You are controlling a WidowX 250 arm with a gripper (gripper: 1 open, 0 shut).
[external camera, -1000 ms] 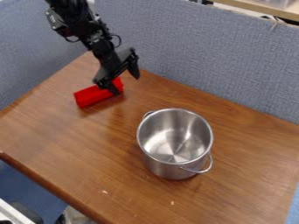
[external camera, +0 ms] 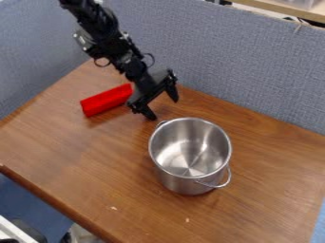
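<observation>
A red block lies on the wooden table, left of centre. The black robot gripper hangs just to the right of it, low over the table, apart from the block. Whether its fingers are open or shut is hard to tell at this size. A steel pot with wire handles stands to the right and nearer the camera.
The wooden table is clear at the front left and on the right beyond the pot. Grey padded walls border the back and left sides.
The gripper has moved right, away from the red block toward the pot, and somewhat lower in the view. The block and pot look unmoved.
</observation>
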